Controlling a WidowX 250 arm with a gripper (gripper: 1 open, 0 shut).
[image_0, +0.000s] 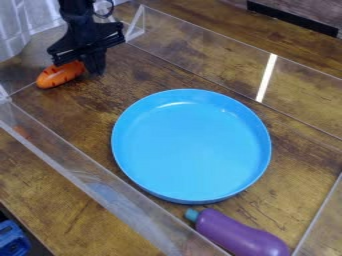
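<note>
An orange object (59, 76), apparently a toy vegetable, lies on the wooden surface at the upper left. My black gripper (88, 62) is just above and to the right of it, close to it or touching; its fingertips are dark and small, so whether it holds anything is hard to see. It looks shut.
A large blue plate (191, 143) fills the middle. A purple eggplant toy (241, 232) lies at the bottom right. Clear plastic walls border the area, and bare wood lies between the orange object and the plate.
</note>
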